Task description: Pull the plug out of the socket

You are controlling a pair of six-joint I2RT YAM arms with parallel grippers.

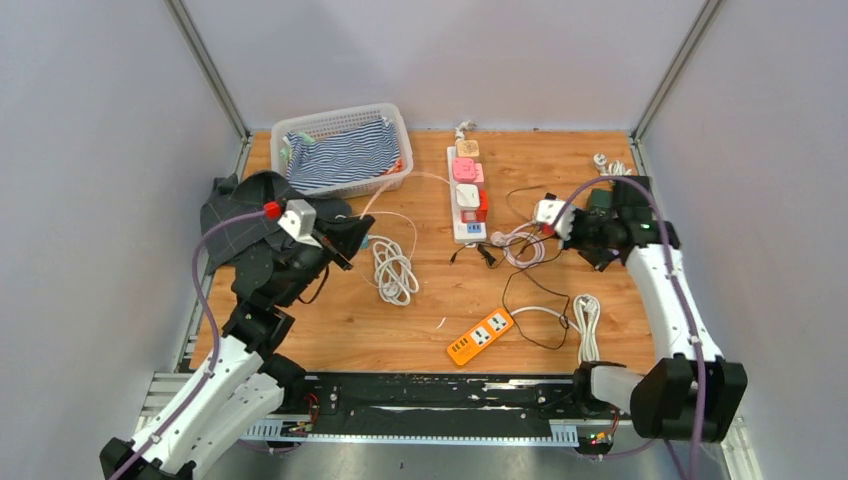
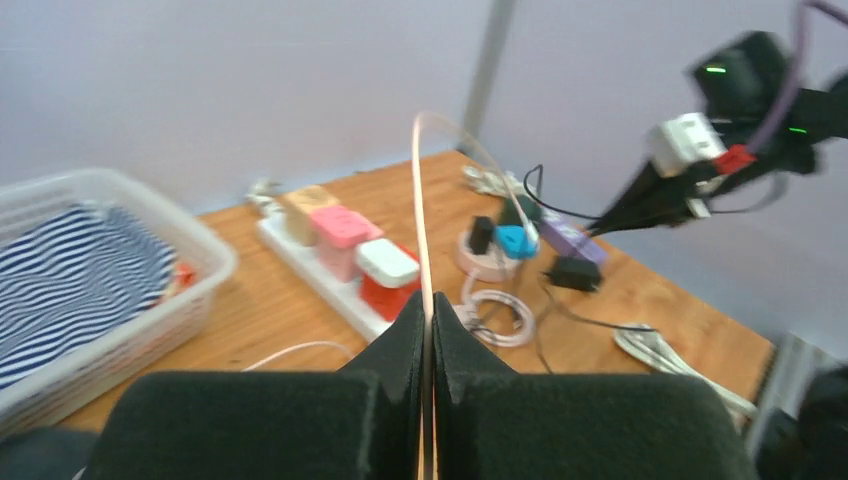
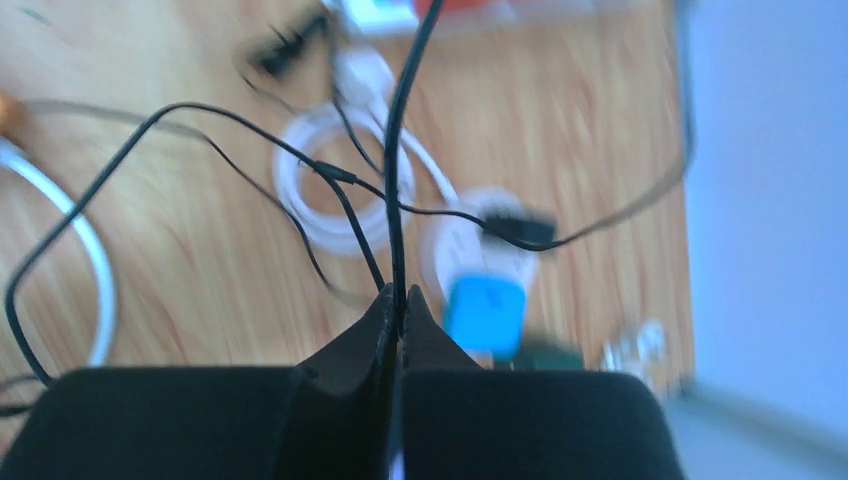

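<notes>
A white power strip [image 1: 452, 190] with pastel and red adapters runs along the middle of the table [image 1: 540, 160]. Above it on the left, my left gripper [image 1: 355, 235] is shut on a thin white cable [image 2: 422, 240] that rises between its fingertips. My right gripper, at the table's right side, is shut on a black cable [image 3: 397, 180]. Loose black cords and a pale coiled cable [image 3: 300, 170] lie below it; much of the right wrist view is blurred.
A white basket [image 1: 335, 120] stands back left beside dark fabric [image 1: 230, 220]. An orange strip [image 1: 480, 337] and coiled white cables [image 1: 395, 280] occupy the front. Bare wood lies between them.
</notes>
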